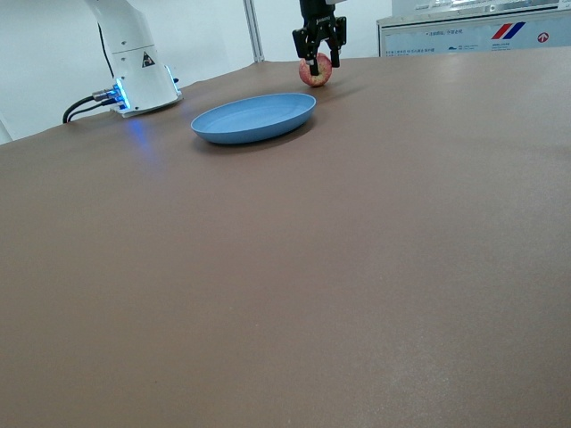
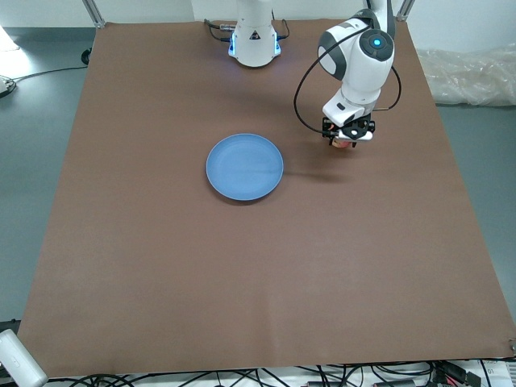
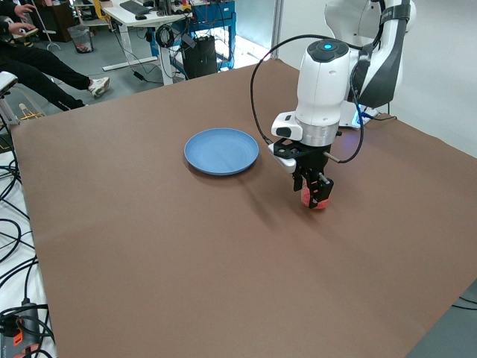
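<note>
A red apple (image 1: 315, 78) rests on the brown table, right of a blue plate (image 2: 244, 167) in the left view. My black gripper (image 3: 313, 192) is low over the apple, its fingers coming down around it and hiding much of it in the right view; in the top view the apple shows behind and below the fingers. Whether the fingers are closed on the apple I cannot tell.
The white arm base (image 2: 255, 44) stands at the back of the table (image 2: 266, 274), with cables beside it. The middle and front of the table are clear. Cables and equipment lie beyond the table's edge.
</note>
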